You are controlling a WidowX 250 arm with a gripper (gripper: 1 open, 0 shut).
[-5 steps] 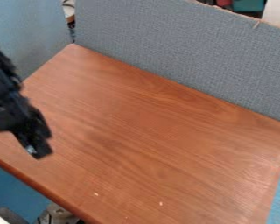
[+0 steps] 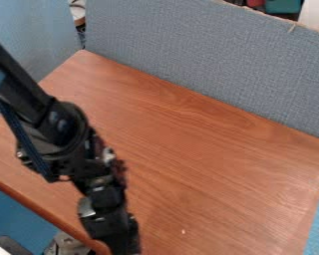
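My black arm reaches in from the left edge of the camera view, angled down over the wooden table [image 2: 215,169]. Its gripper [image 2: 112,234] is low at the table's front edge, near the bottom of the view. The fingertips are dark and unclear, so I cannot tell how the fingers stand or whether anything is between them.
Grey-blue padded partitions [image 2: 209,60] border the back and left. A light blue strip [image 2: 315,224] lies at the right edge. Below the front edge is some clutter [image 2: 19,244]. The tabletop's middle and right are clear.
The arm has swung from the left edge downward and to the right, bringing the gripper to the front edge at the bottom of the view.
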